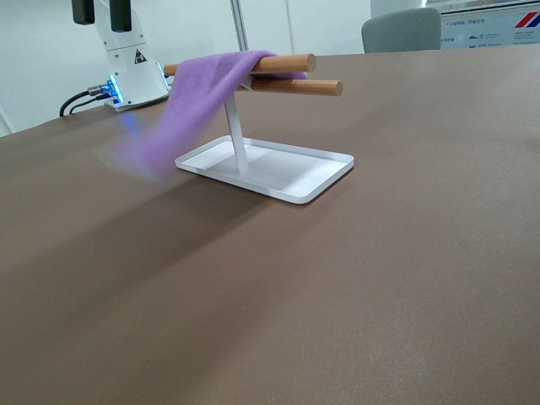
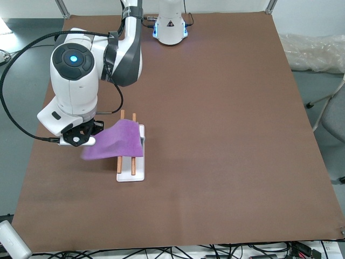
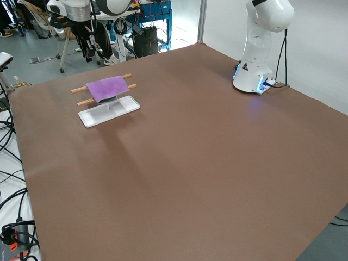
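Observation:
A purple cloth (image 2: 110,141) (image 1: 207,93) (image 3: 106,87) is draped over the two wooden bars (image 1: 299,87) of a rack with a white tray base (image 2: 130,176) (image 1: 304,186) (image 3: 109,113). In the top view its hanging end is blurred, apart from the black fingertips (image 1: 101,12) at the upper left. My gripper (image 3: 88,50) sits above and behind the rack in the right view; in the left view it is mostly hidden under the arm, just left of the cloth. The two fingertips show apart in the top view, with no cloth between them.
A brown table (image 2: 226,135) is mostly clear around the rack. My own white robot arm (image 2: 170,24) (image 3: 255,60) stands at the table's edge. Cables run along the side, off the tabletop.

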